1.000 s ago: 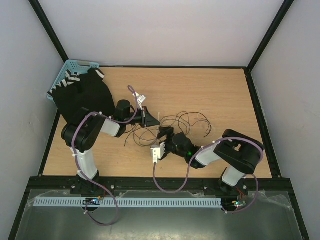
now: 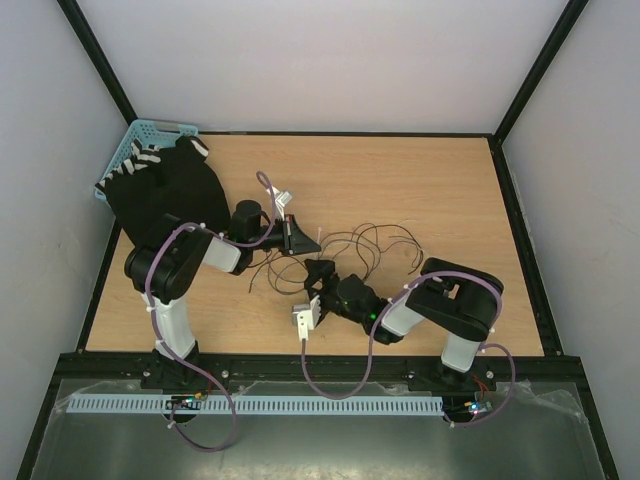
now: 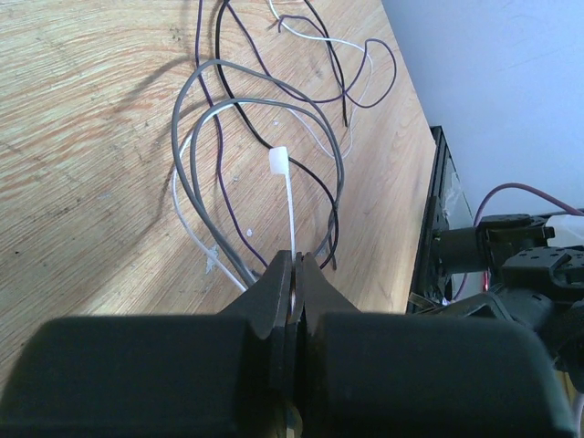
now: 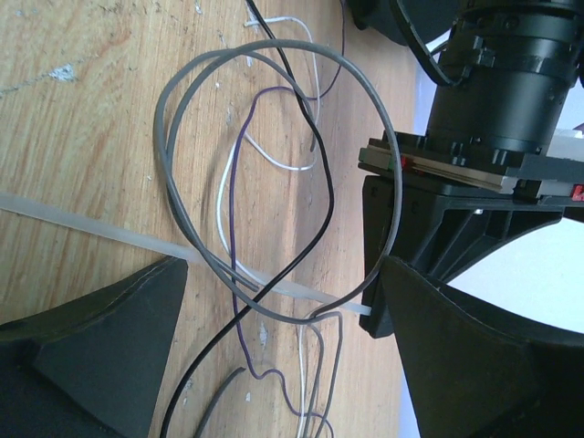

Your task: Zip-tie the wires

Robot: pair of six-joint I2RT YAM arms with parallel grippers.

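Note:
A white zip tie (image 3: 291,205) is pinched in my left gripper, which is shut; its square head sticks out past the fingertips. In the right wrist view the zip tie strip (image 4: 100,234) runs from the left edge, past the loop of grey wire (image 4: 398,182), to the left fingers (image 4: 379,306). My right gripper stands open, its two fingers either side of the strip and the lower part of that loop. Black wire (image 4: 329,187) and purple wire (image 4: 233,192) cross there too. From above, both grippers meet over the left part of the wires (image 2: 375,238).
A light blue basket (image 2: 150,133) with dark cloth (image 2: 165,195) draped over it stands at the back left. Wire ends trail to the right across the wooden table (image 2: 350,180). Its back and right areas are otherwise clear.
The right gripper has shifted slightly left and toward the front, its arm following leftward. My left arm looks still.

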